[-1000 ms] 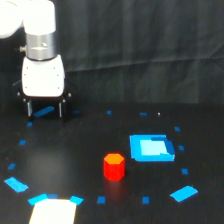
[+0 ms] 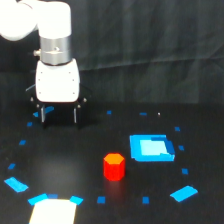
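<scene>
In the camera view, my gripper (image 2: pixel 60 117) hangs at the upper left with its fingers spread apart, one on each side, and no object shows between them. A red six-sided block (image 2: pixel 114 168) stands upright on the dark table, below and to the right of the gripper and well apart from it. Right of the middle lies a blue square (image 2: pixel 137 152) with a white patch (image 2: pixel 153 147) inside its outline; whether it is a shallow tray or flat tape cannot be told.
A cream-coloured square (image 2: pixel 52 212) is cut off by the bottom edge at the left. Blue tape pieces, including a strip (image 2: pixel 184 193) at the lower right, mark the black surface. Between gripper and red block the table is clear.
My gripper has shifted to the right and slightly lower in the picture, its fingers still apart. The red block and the blue square are where they were.
</scene>
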